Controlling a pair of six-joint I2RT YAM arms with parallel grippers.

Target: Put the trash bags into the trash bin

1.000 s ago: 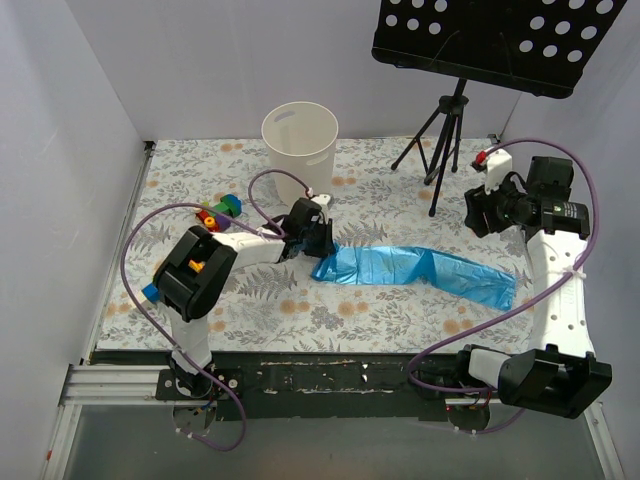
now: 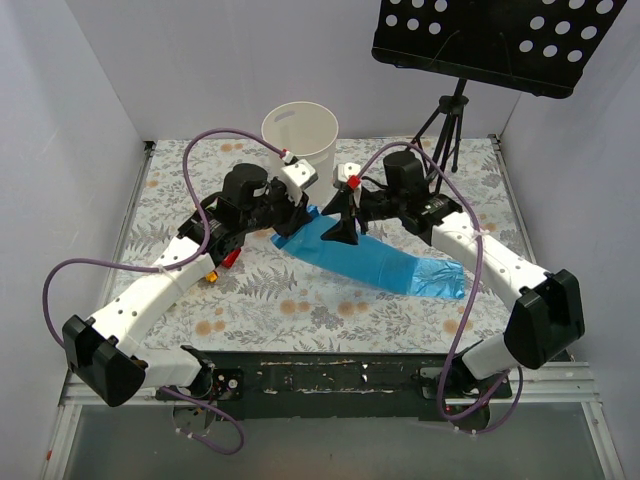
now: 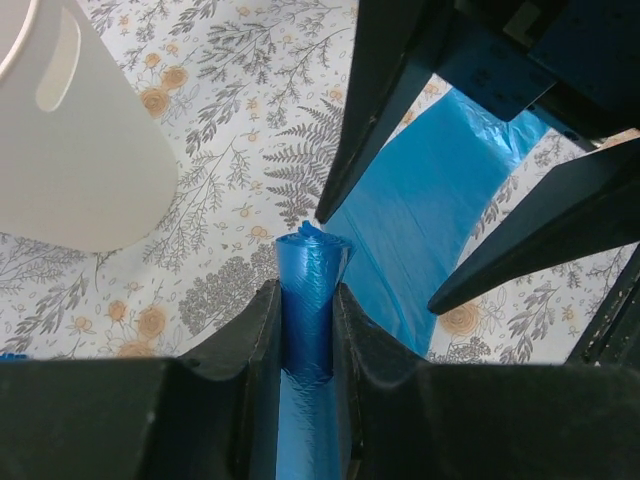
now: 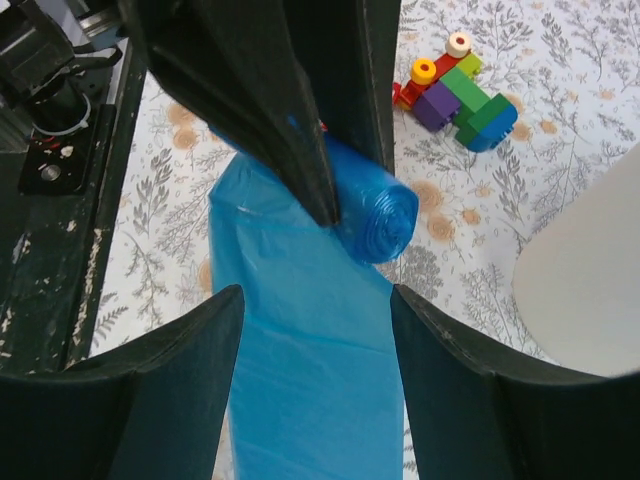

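A long blue plastic trash bag [image 2: 350,258] stretches across the patterned table. One end is bunched between the fingers of my left gripper, and its rolled end [image 4: 385,215] pokes out past them in the right wrist view. The other end lies toward the right side. My right gripper stands open over the bag, close to the left one, with its fingers apart and nothing held between them. Behind both grippers stands the white trash bin [image 2: 300,125], upright; its inside is only partly visible.
Coloured toy blocks [image 4: 465,105] lie on the left side of the table, largely covered by my left arm in the top view. A black stand [image 2: 452,110] rises at the back right. Front table area is clear.
The right arm has swung left from the far right to beside the left gripper. My left gripper has shifted left and back, drawing the bag's bunched end along and partly lifting it.
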